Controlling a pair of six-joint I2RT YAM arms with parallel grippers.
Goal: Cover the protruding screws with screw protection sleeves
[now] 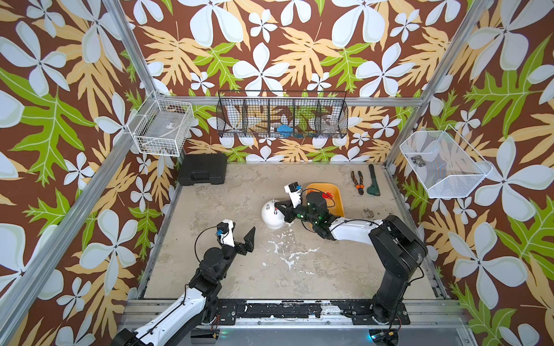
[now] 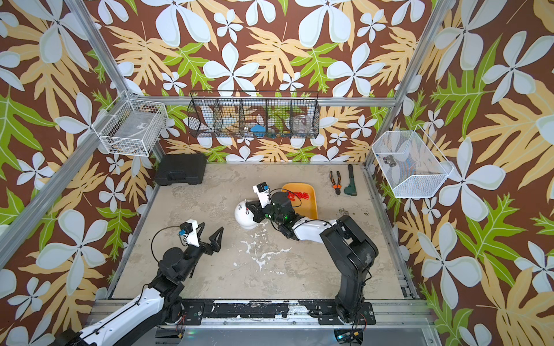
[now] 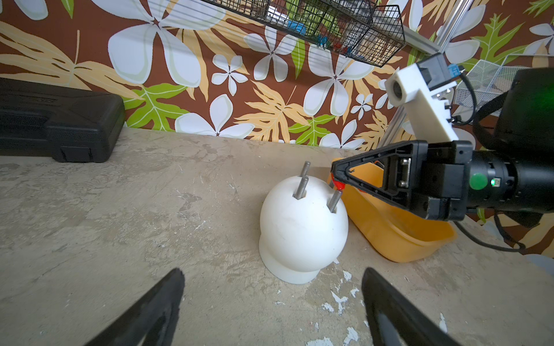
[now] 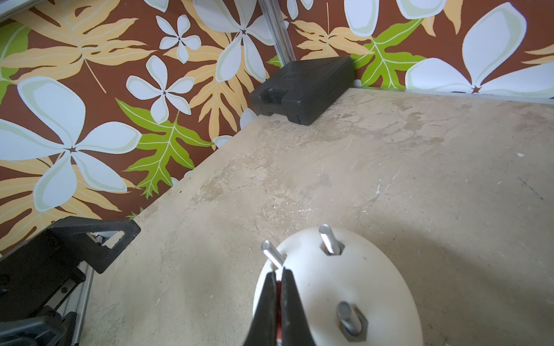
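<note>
A white dome stands on the tabletop with bare metal screws sticking out of its top; three show in the right wrist view, among them a front screw [image 4: 349, 317] and a back one [image 4: 330, 240]. My right gripper is shut on a small red sleeve [image 4: 278, 314], mostly hidden by the fingers. In the left wrist view this red sleeve [image 3: 338, 184] meets the upper end of the right-hand screw [image 3: 334, 200]; how far it covers the thread cannot be told. My left gripper [image 1: 244, 239] is open and empty, left of and nearer than the dome.
An orange bin [image 1: 339, 201] holding more red sleeves [image 1: 327, 195] is right of the dome, partly behind the right arm. Pliers [image 1: 357, 182] and a green-handled tool [image 1: 373, 180] lie farther right. A black case [image 1: 202, 169] sits back left. The tabletop's left side is clear.
</note>
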